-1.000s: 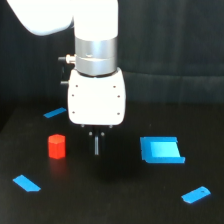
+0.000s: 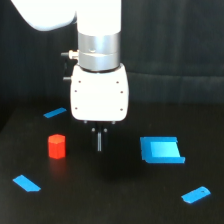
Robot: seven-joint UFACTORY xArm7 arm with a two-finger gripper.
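Note:
My gripper (image 2: 99,142) hangs below the white hand (image 2: 99,95), near the middle of the camera view. Its fingers show only as a thin, dark, narrow shape, too small to tell whether they are open or shut. No object can be made out at the tips. A red block (image 2: 57,147) stands on the dark table to the left of the gripper, apart from it. On the right lies a blue open tray or box (image 2: 161,150), also clear of the gripper.
Flat blue pieces lie on the table: one (image 2: 55,113) behind the red block, one (image 2: 26,184) at the front left and one (image 2: 196,195) at the front right. The table's middle front is bare. A dark curtain (image 2: 170,60) hangs behind.
The arm and gripper have shifted very slightly to the right and up in the view. The red block and the blue things have stayed in place.

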